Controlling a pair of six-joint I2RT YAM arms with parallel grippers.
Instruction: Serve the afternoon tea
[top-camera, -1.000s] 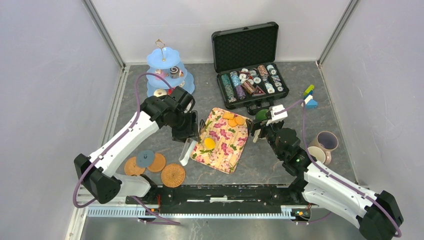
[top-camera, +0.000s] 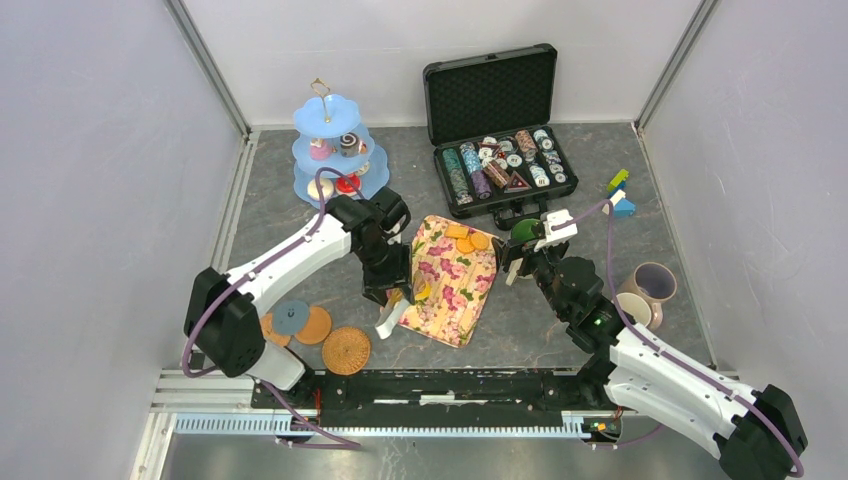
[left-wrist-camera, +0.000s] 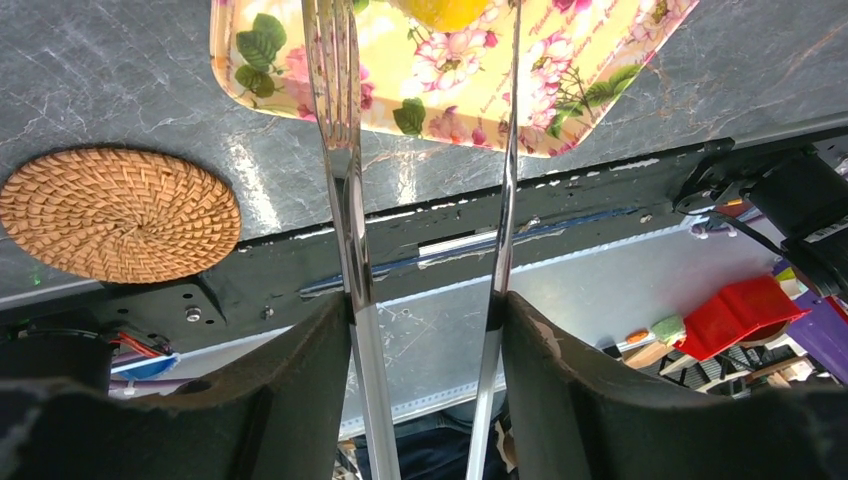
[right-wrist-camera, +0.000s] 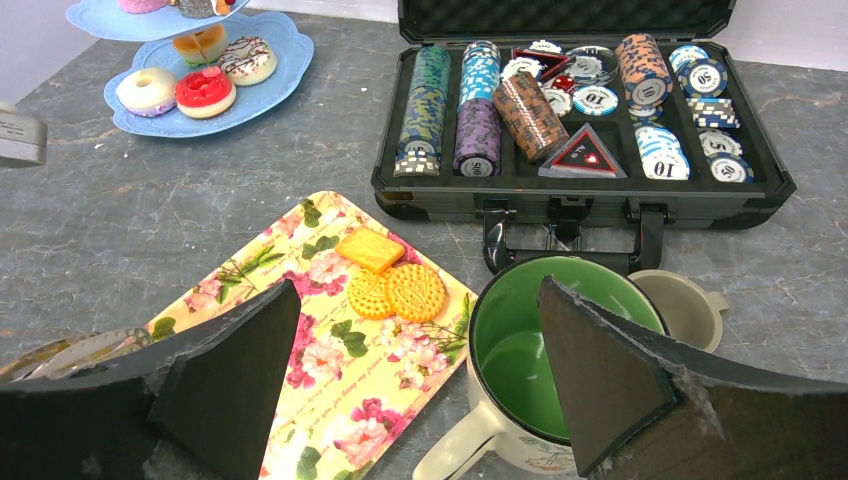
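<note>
Metal tongs, one arm fork-tipped and the other seen edge-on, are gripped between the fingers of my left gripper. Their tips reach over the left part of a floral tray, around a yellow piece; contact is unclear. Several biscuits lie at the tray's far end. My right gripper is open at the tray's right side. One of its fingers overlaps the green-lined mug, the other is over the tray; the mug's handle shows between them.
A blue tiered stand with sweets is at the back left. Behind the tray sits an open poker-chip case. Woven coasters lie front left, a tall mug and colored blocks at the right.
My left gripper has moved right and slightly toward me to the tray's left edge, carrying the tongs over the yellow piece, now partly covered. The right arm has stayed still.
</note>
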